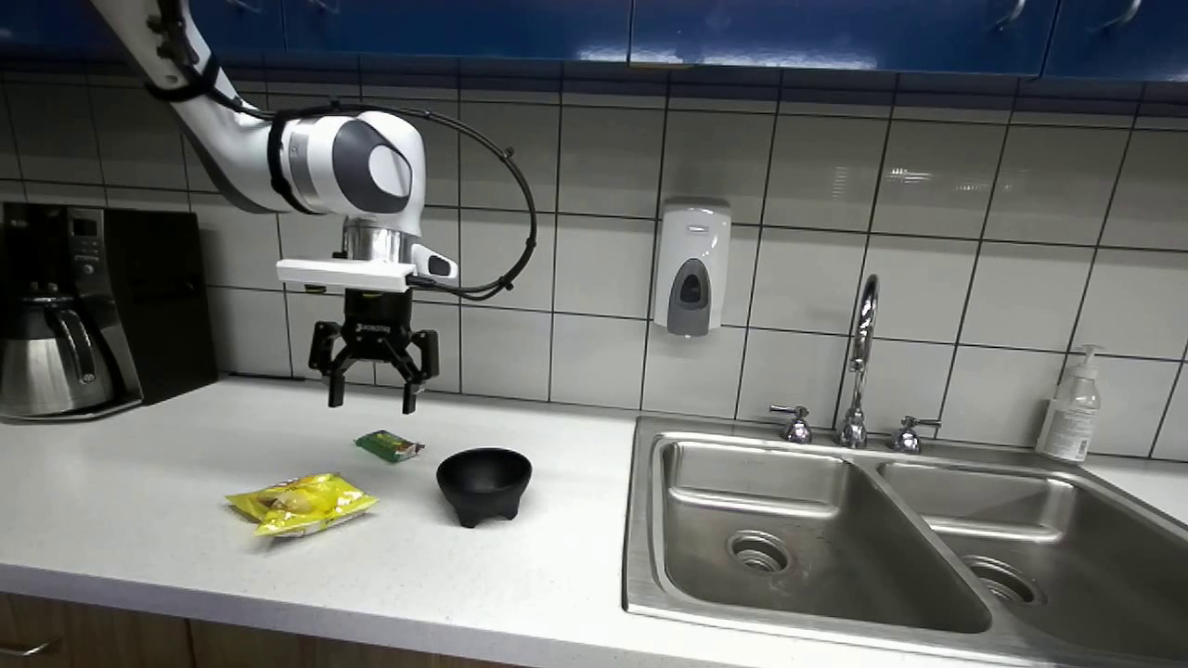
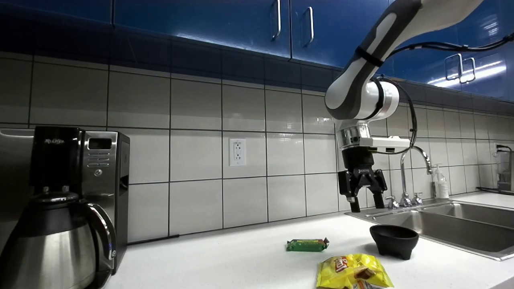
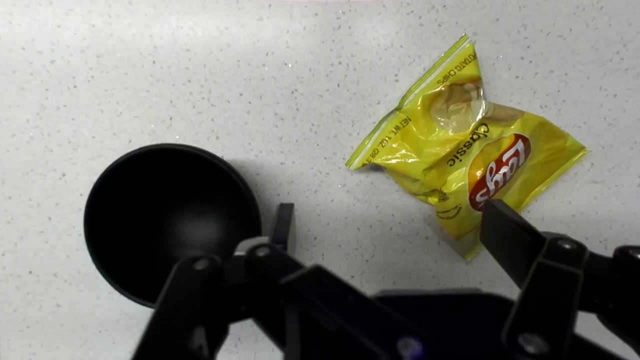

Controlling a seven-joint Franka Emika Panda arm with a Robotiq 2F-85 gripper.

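My gripper (image 1: 370, 403) hangs open over the counter, pointing down, with nothing between its fingers. Below it in exterior view 1 lies a small green packet (image 1: 390, 446); the wrist view does not show this packet. Nearer the counter's front is a yellow Lay's chip bag (image 1: 303, 507), lying flat and crumpled. A black footed bowl (image 1: 484, 481) stands upright to the right of both packages. In the wrist view the bowl (image 3: 171, 222) looks empty, left of the fingers, while the bag (image 3: 474, 144) shows beyond the right finger (image 3: 510, 240).
A steel double sink (image 1: 824, 534) with a faucet (image 1: 858, 367) takes up the right side. On the left stands a coffee maker (image 1: 106, 312). Blue cabinets (image 1: 468, 24) hang above. White counter lies bare between coffee maker and packages.
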